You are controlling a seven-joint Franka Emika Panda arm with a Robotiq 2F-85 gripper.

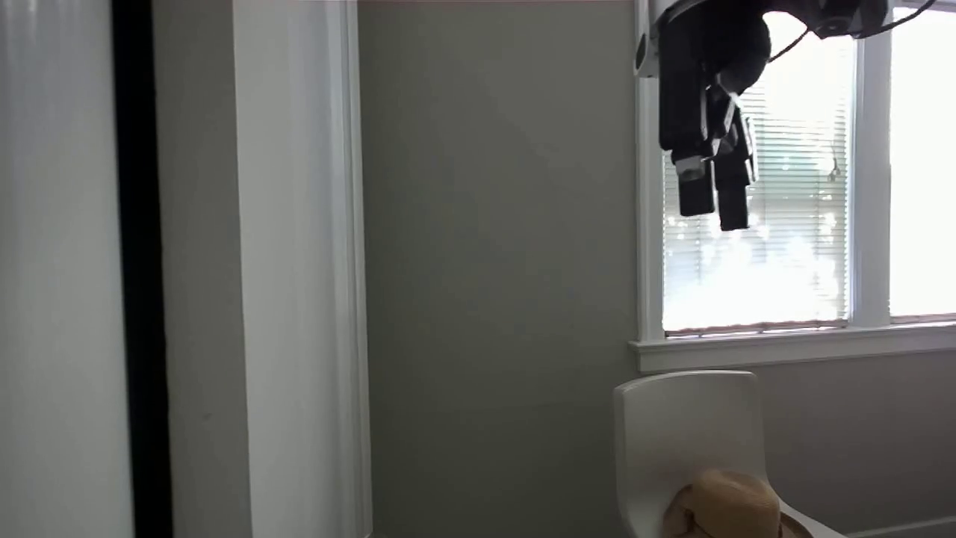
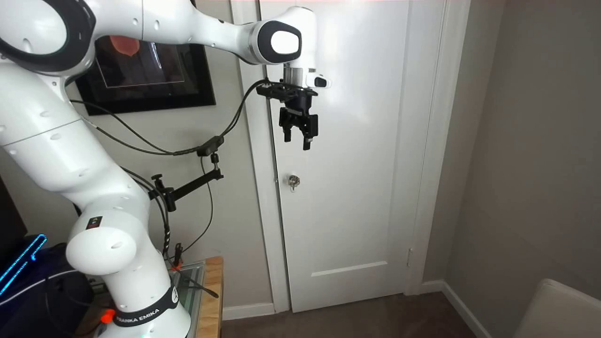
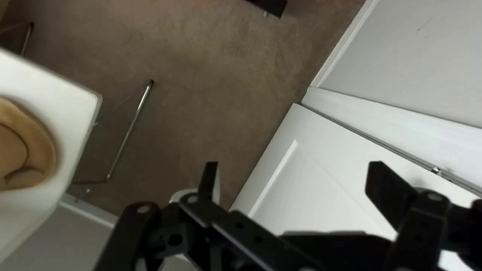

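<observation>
My gripper (image 2: 297,142) hangs in the air with its fingers pointing down, in front of the white door (image 2: 349,225) and higher than the round doorknob (image 2: 293,181). In the wrist view the fingers (image 3: 208,185) stand wide apart and nothing is between them. Against the window, exterior view 1 shows the dark gripper (image 1: 714,220) well above the chair. A tan hat (image 1: 735,504) rests on the white chair (image 1: 686,421); part of the hat (image 3: 34,149) shows at the left of the wrist view.
A framed picture (image 2: 146,76) hangs on the wall behind the arm. Below it, a camera mount (image 2: 194,186) with cables stands off the table (image 2: 212,293). Brown carpet (image 3: 203,81) lies open between chair and door.
</observation>
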